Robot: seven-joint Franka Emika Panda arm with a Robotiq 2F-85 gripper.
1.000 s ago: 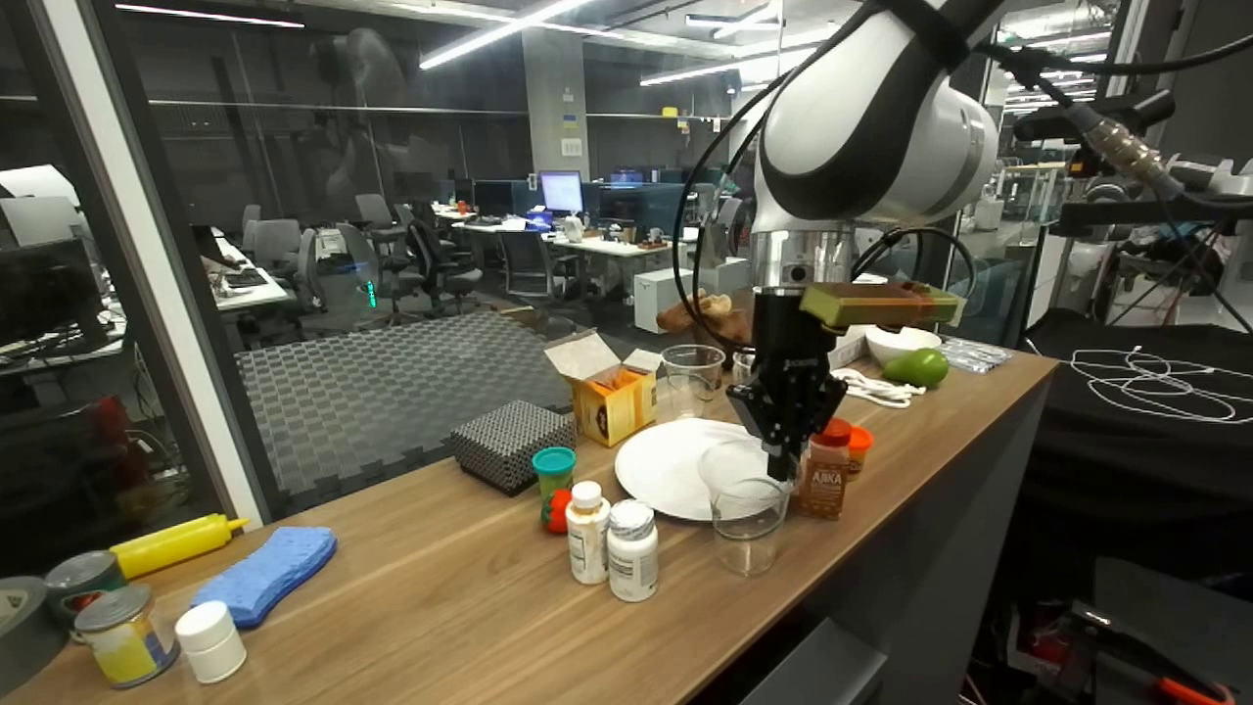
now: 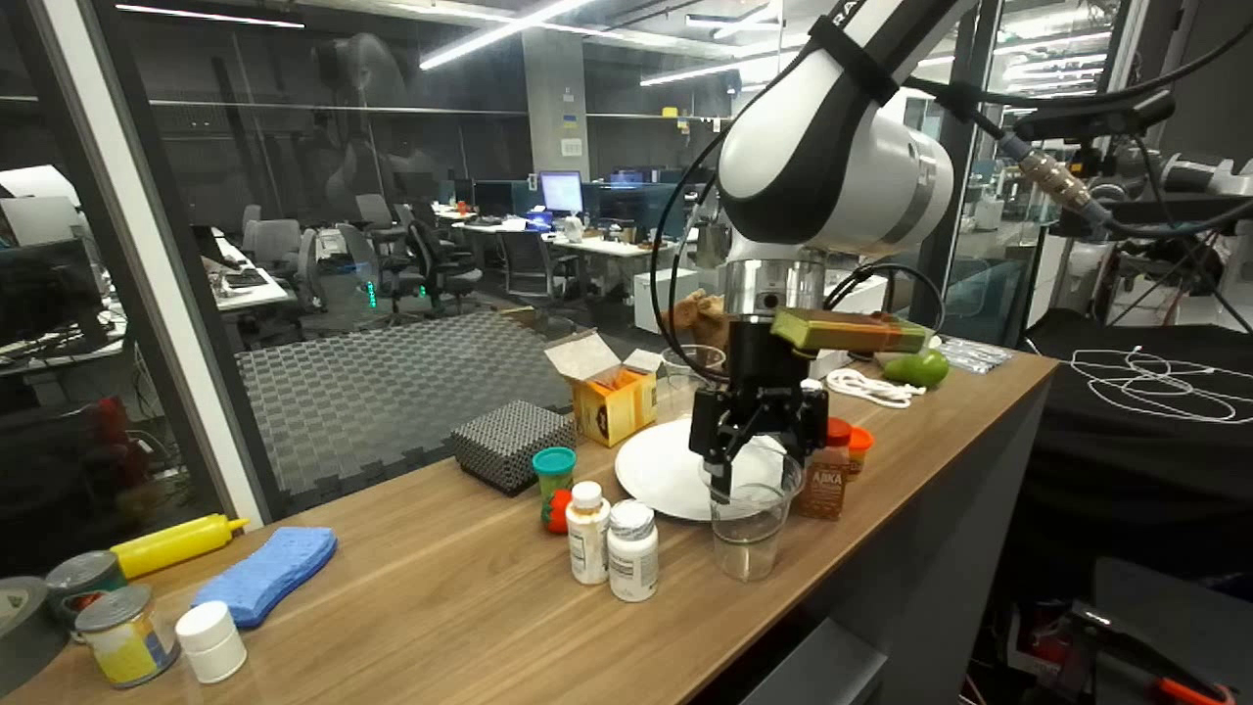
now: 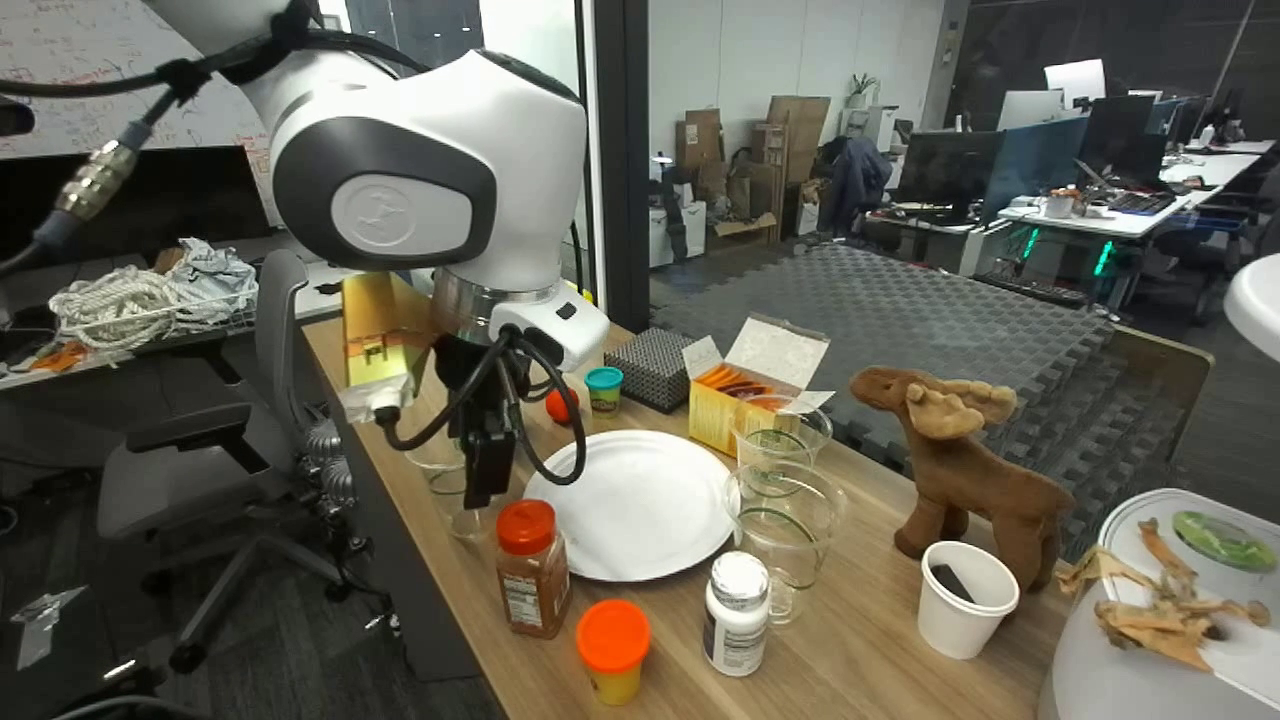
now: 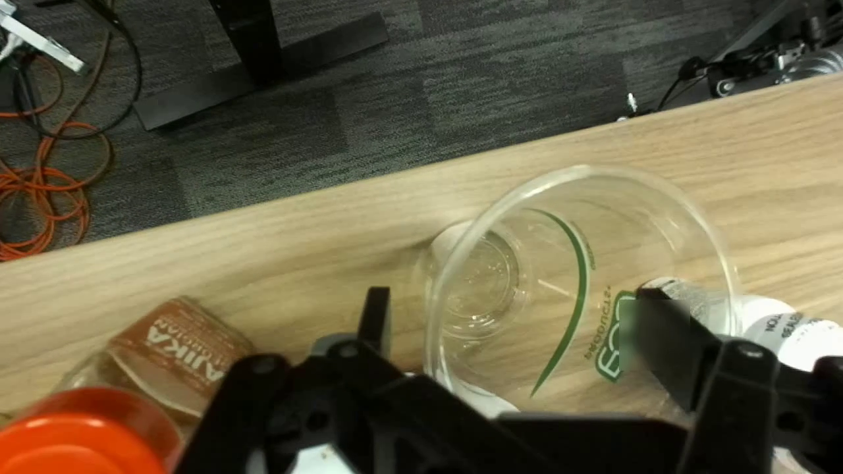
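A clear plastic cup (image 4: 581,261) with green print stands upright near the counter's front edge. My gripper is part open above it, one finger outside the cup's rim and the other over the cup's mouth in the wrist view. One finger (image 4: 376,320) stands clear of the rim with a gap; the other finger (image 4: 668,340) overlaps the far side of the rim, and I cannot tell whether it touches. In exterior view 1 the gripper (image 2: 761,464) points down over the cup (image 2: 749,540). In exterior view 2 the arm partly hides the cup.
A red-lidded spice jar (image 2: 822,476) stands close beside the cup, with a white plate (image 2: 664,470) behind. Two white bottles (image 2: 633,558) are on the other side. More clear cups (image 3: 786,522) stand beyond the plate. Bare counter (image 2: 470,587) lies toward the blue sponge (image 2: 268,574).
My gripper has shifted left in exterior view 1, from beside the spice jar to over the clear cup. It has opened, and its two fingers now show apart.
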